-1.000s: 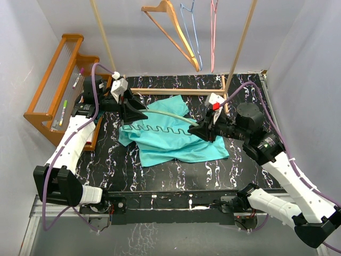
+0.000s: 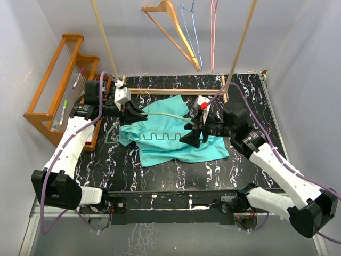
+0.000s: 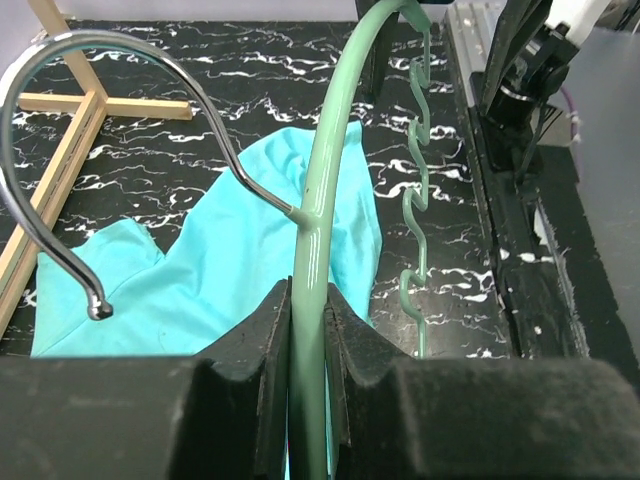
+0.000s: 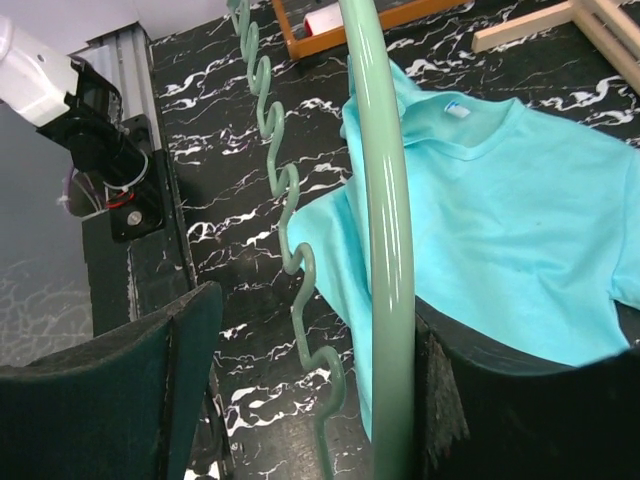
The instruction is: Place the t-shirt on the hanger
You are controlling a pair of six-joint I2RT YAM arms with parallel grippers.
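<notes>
A pale green hanger with a metal hook and a wavy lower bar (image 4: 290,240) is held above the cyan T-shirt (image 2: 181,152), which lies rumpled on the black marble table, its neckline showing in the right wrist view. My left gripper (image 2: 136,117) is shut on the hanger's upper bar (image 3: 316,240), near the hook. My right gripper (image 2: 194,130) stands open at the hanger's other end, the bar (image 4: 388,230) passing beside its right finger and between it and the camera's view of the shirt.
A wooden frame (image 2: 176,92) borders the table's back. An orange wooden rack (image 2: 42,106) stands at the left. Wooden, blue and pink hangers (image 2: 176,32) hang above the back. Bare table shows at front and sides.
My right gripper has shifted slightly left and opened around the hanger's end. My left gripper has moved a little, and the wavy bar now hangs lower in the top view.
</notes>
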